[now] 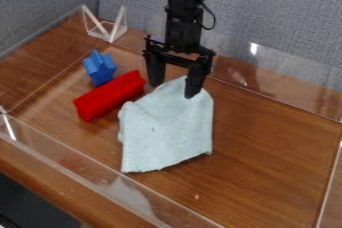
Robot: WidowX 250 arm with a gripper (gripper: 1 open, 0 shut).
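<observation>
The black gripper (177,76) is open above the far end of a pale, crumpled cloth (166,137), its two fingers spread apart, one at the left and one over the cloth's upper right. The cloth lies on the wooden table. Whether the fingertips touch it is hard to tell. A red block (108,96) lies just left of the cloth.
A blue object (99,67) sits behind the red block. A white wire-frame item (104,28) stands at the back left. The right side of the wooden table (273,152) is clear. A grey wall rises behind.
</observation>
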